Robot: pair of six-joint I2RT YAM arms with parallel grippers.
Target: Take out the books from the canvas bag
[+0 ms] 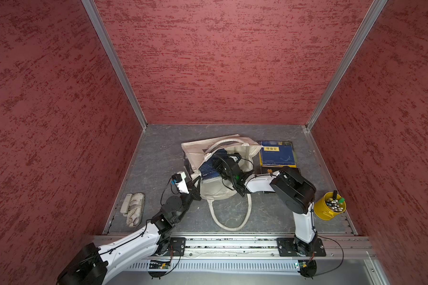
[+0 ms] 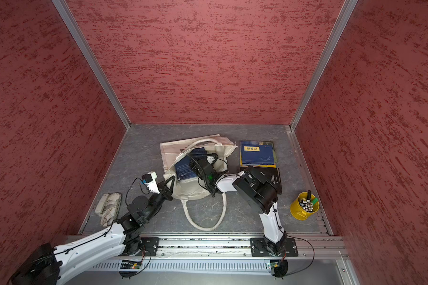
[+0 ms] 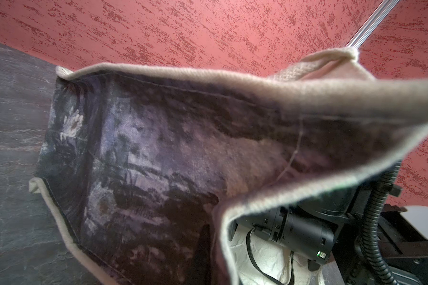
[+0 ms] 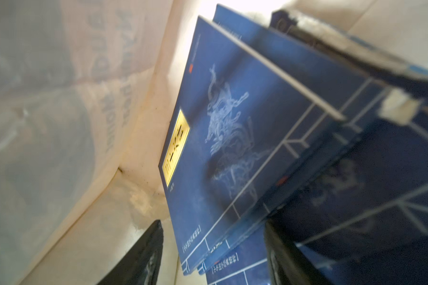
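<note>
The cream canvas bag (image 1: 218, 190) lies mid-table with its mouth spread. Several dark blue books (image 4: 233, 118) lean inside it, overlapping; the front one has a yellow label. Reaching into the bag, my right gripper is part open. Its fingers (image 4: 147, 251) stand on either side of the front books' lower corner, and contact with them cannot be made out. At the bag's left edge, my left gripper (image 1: 198, 184) is shut on the canvas rim, its fingertips mostly hidden by the cloth in the left wrist view.
Right of the bag lie a blue book (image 2: 257, 154) and a black book (image 2: 273, 176). A yellow bucket of pens (image 2: 300, 209) stands at the far right, a beige pencil case (image 2: 110, 209) at the far left. The table's back left is clear.
</note>
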